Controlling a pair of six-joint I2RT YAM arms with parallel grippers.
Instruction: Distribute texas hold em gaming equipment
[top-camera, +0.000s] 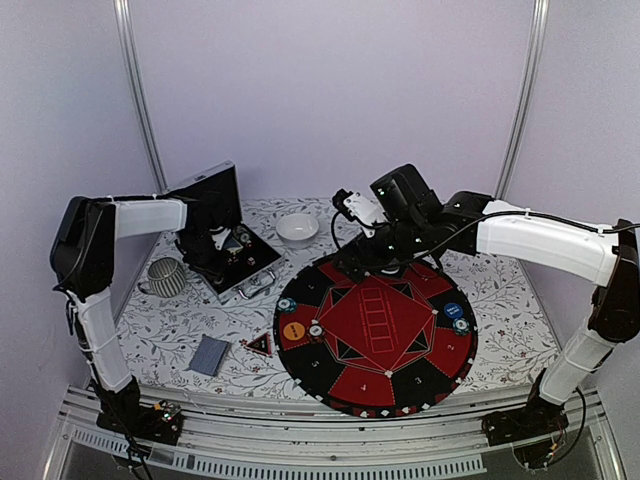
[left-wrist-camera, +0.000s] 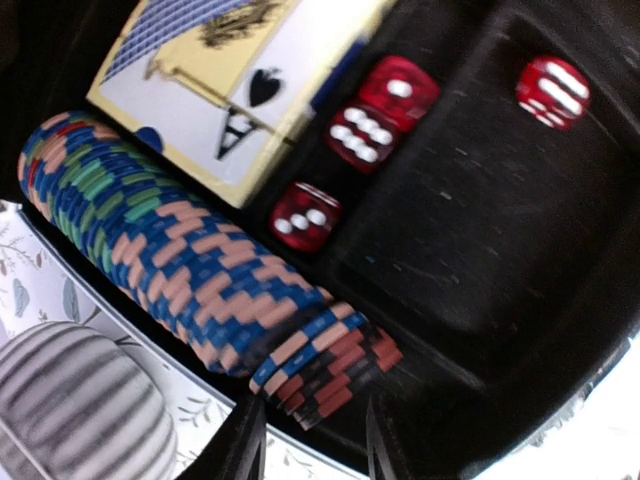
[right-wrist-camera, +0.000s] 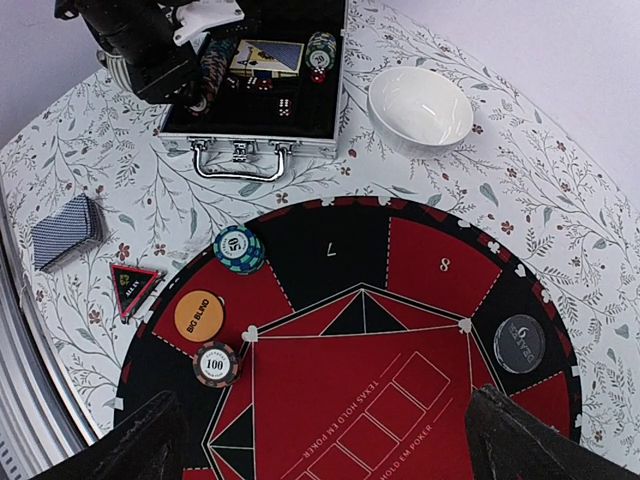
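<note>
In the left wrist view, a row of poker chips (left-wrist-camera: 190, 265) lies along one side of the open case. The red and blue chips (left-wrist-camera: 325, 365) at its near end lean apart from the others. My left gripper is at that end, its fingers apart on either side of the leaning chips; contact cannot be made out. Over the round red and black mat (top-camera: 405, 385), my right gripper stands open and empty. On the mat lie a BIG BLIND disc (right-wrist-camera: 199, 316), a 100 chip (right-wrist-camera: 216, 364), teal chips (right-wrist-camera: 238, 249) and a DEALER disc (right-wrist-camera: 519, 343).
Inside the case are playing cards (left-wrist-camera: 235, 75) and several red dice (left-wrist-camera: 305, 215). Beside it stand a striped cup (top-camera: 167, 277) and a white bowl (top-camera: 297, 229). A card deck (top-camera: 209, 355) and an ALL IN triangle (top-camera: 259, 344) lie left of the mat. The mat's middle is bare.
</note>
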